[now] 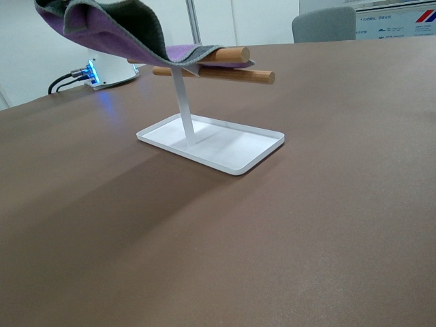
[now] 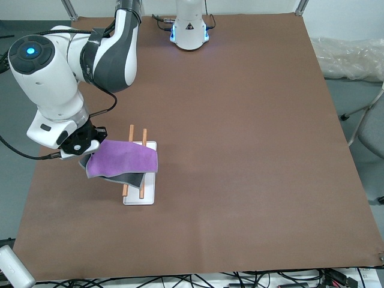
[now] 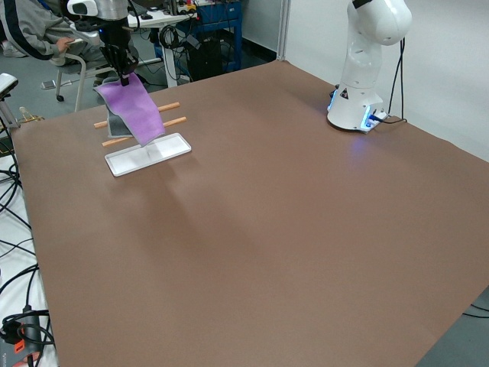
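Note:
A purple and grey cloth lies draped over the wooden dowels of a small rack with a white tray base. My gripper is at the cloth's outer end, pointing down in the right view; whether its fingers are shut on the cloth is hard to tell. In the left view its tips are hidden under the white wrist. The top view shows the cloth's grey side curled up, with no gripper in sight.
A brown table is mostly clear around the rack. My own white arm stands at the far edge. Cables run along the table's near edge in the left view, and a grey chair stands off to the right.

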